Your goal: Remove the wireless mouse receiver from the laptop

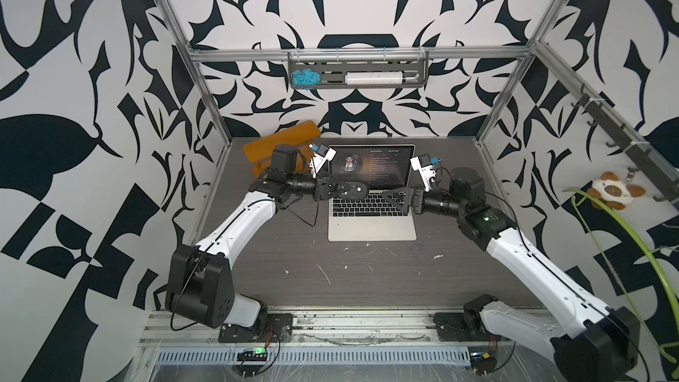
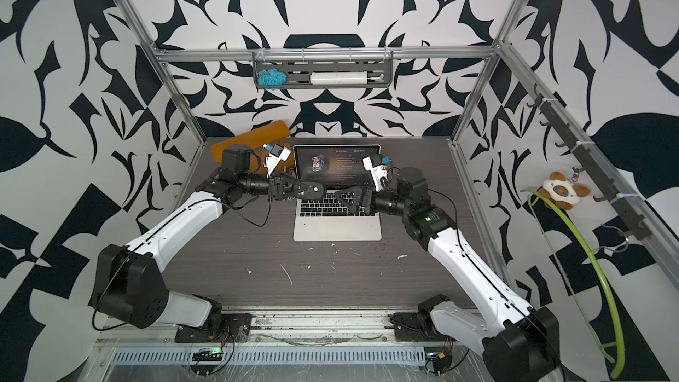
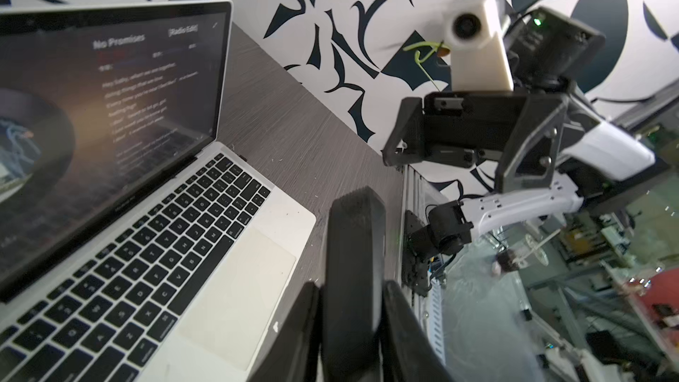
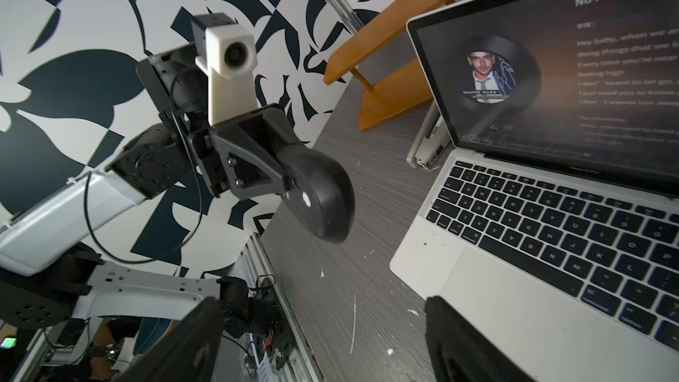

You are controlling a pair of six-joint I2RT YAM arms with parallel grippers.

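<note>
The open silver laptop [image 1: 371, 226] sits centred on the desk with lyrics on its screen. Above it, my left gripper [image 1: 332, 188] is shut on a black wireless mouse [image 1: 353, 190], seen end-on in the left wrist view [image 3: 352, 254] and from its side in the right wrist view [image 4: 317, 194]. My right gripper stands open over the laptop's right part, facing the mouse, its fingers apart with nothing between them. I cannot make out a receiver on the mouse or on the laptop.
An orange wooden stand [image 1: 279, 138] is at the back left, with a pale hub-like object [image 4: 428, 145] beside the laptop's left edge. The front of the desk [image 1: 367, 276] is clear. A rack [image 1: 357, 85] hangs on the back wall.
</note>
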